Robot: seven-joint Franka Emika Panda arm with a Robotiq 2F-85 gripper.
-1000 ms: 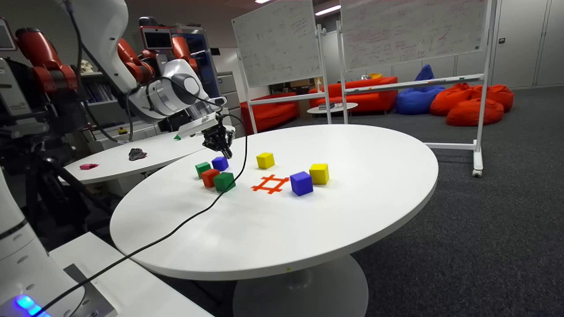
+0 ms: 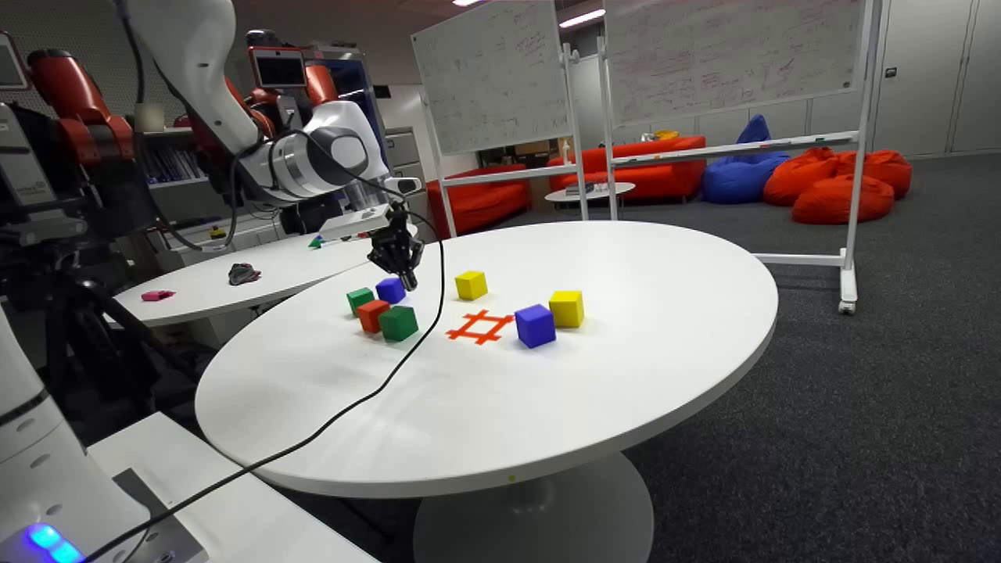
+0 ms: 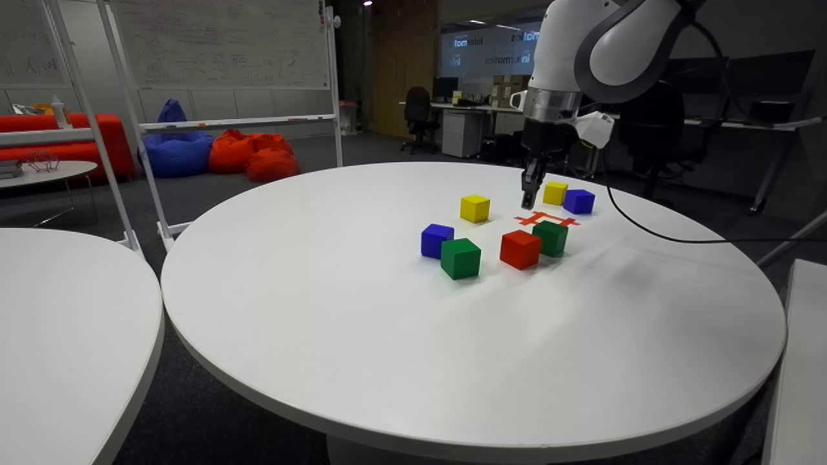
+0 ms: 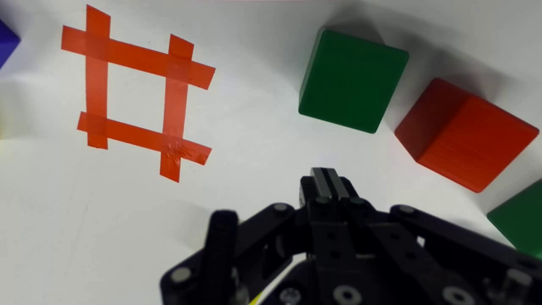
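Note:
My gripper is shut above the white table, and nothing shows between its fingertips. Ahead of it in the wrist view lie a green cube (image 4: 355, 81) and a red cube (image 4: 467, 134), close together; a second green cube (image 4: 523, 218) is cut off at the right edge. A square of crossed red tape (image 4: 175, 104) marks the table to the left, its inside bare. Exterior view 2 shows one blue cube (image 3: 436, 240) beside a green cube (image 3: 460, 259), and a lone yellow cube (image 3: 474, 208). Another yellow cube (image 3: 555, 193) and blue cube (image 3: 579, 201) stand together beyond the tape.
A black cable (image 2: 352, 403) hangs from the arm across the near side of the round table (image 2: 600, 394). The table's right part is clear in exterior view 1. A second white table (image 3: 70, 333) stands separately at the left in exterior view 2.
The arm and gripper have shifted slightly to the right and a little lower in exterior view 1, and the cable has swung with them. The cubes have not moved.

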